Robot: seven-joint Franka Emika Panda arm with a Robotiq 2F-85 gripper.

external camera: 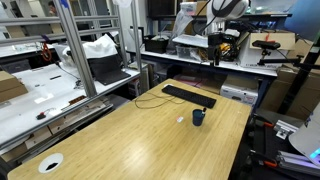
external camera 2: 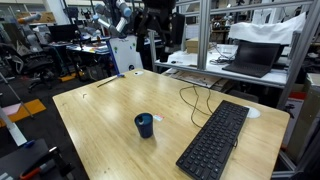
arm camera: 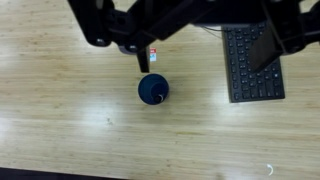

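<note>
A dark blue mug (external camera: 198,118) stands upright on the wooden table, with something small inside that is too blurred to name. In the second exterior view the mug (external camera 2: 144,125) is left of the black keyboard (external camera 2: 213,140). High over the table's far side hangs my gripper (external camera: 215,60), well clear of everything. From the wrist view, its dark fingers (arm camera: 143,60) are spread wide with nothing held between them. Below them the mug (arm camera: 153,90) shows near the left finger and the keyboard (arm camera: 255,80) near the right one.
A small white and red item (external camera: 181,119) lies beside the mug. Behind the keyboard a thin cable (external camera 2: 190,105) loops over the table. A laptop (external camera: 110,72) sits on the side bench past the metal posts. Most of the table's near left half is bare.
</note>
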